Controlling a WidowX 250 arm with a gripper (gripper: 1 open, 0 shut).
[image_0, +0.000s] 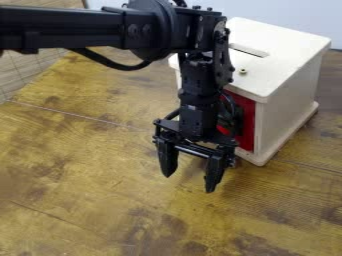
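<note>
My black gripper hangs low over the wooden floor, its two fingers apart and pointing down, with nothing between them. Right behind it stands a white wooden box with a slot and a small brass knob on top. A red panel on the box's front is partly hidden by the gripper and wrist.
The wooden surface is clear to the left and in front of the gripper. A tiled area shows at the upper left, behind the arm. The box takes up the upper right.
</note>
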